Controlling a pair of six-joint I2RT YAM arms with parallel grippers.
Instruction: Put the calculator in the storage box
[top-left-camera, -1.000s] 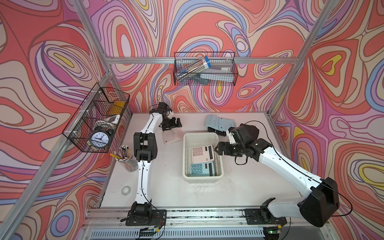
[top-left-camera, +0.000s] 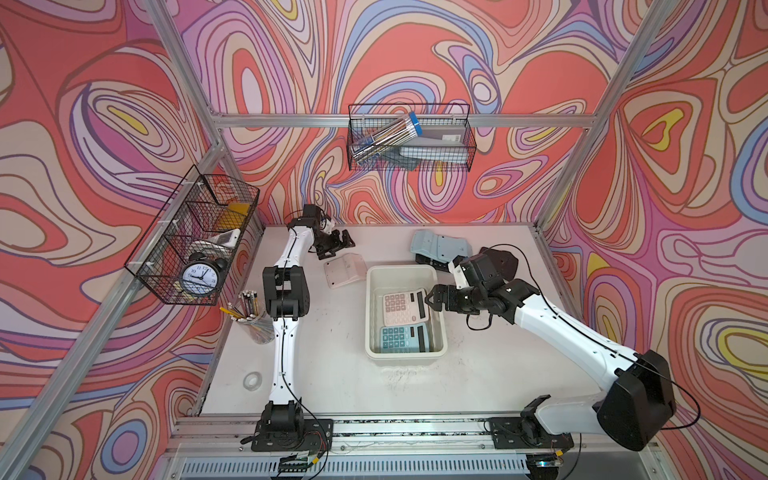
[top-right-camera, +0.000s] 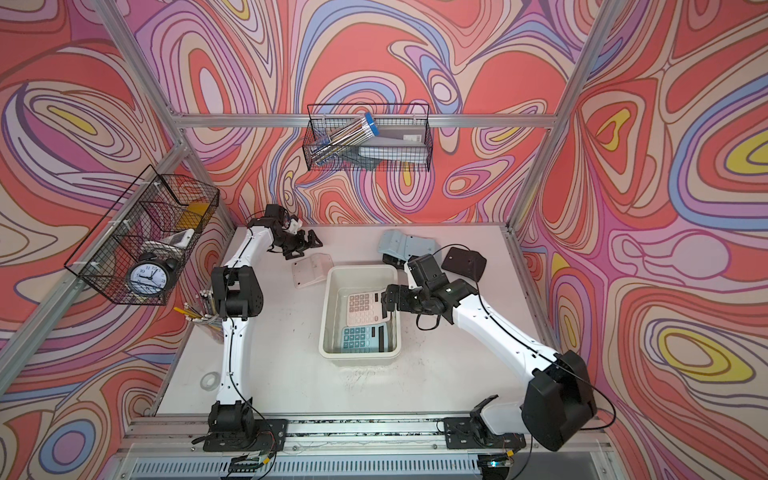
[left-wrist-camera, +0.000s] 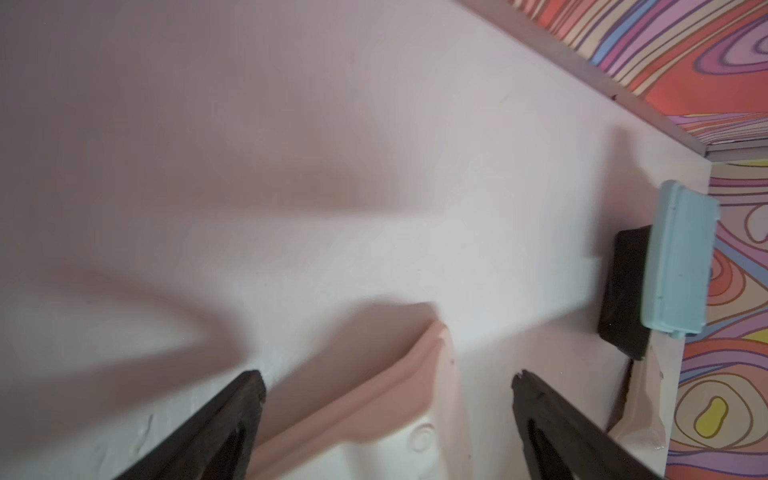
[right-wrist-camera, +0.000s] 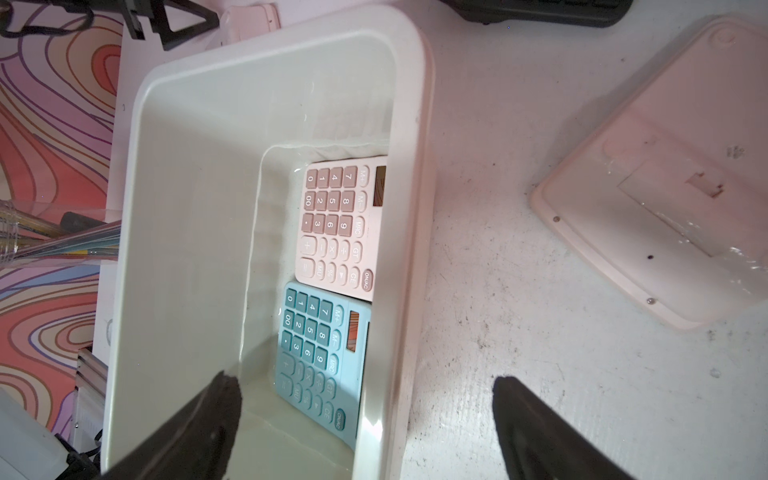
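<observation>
The white storage box (top-left-camera: 373, 308) stands mid-table, holding a pink calculator (right-wrist-camera: 342, 224) and a blue calculator (right-wrist-camera: 324, 352), both keys up. Left of the box at the back lies another pink calculator (top-left-camera: 345, 270). Its near corner shows at the bottom of the left wrist view, between the spread fingers of my left gripper. That gripper is open and stands behind and above it, holding nothing. My right gripper (top-left-camera: 439, 299) is open, over the box's right edge. Right of the box, a pale pink calculator (right-wrist-camera: 680, 176) lies face down, mostly hidden under the right arm from above.
Behind the box, a blue calculator (top-left-camera: 440, 245) leans on something black. A dark flat object (top-right-camera: 464, 262) lies at back right. A pen cup (top-left-camera: 256, 324) and a small clear round item (top-left-camera: 252, 381) stand at left. The front table strip is clear.
My left gripper went back and left, uncovering more of the pink calculator. That calculator lies where it was. The right arm has barely shifted.
</observation>
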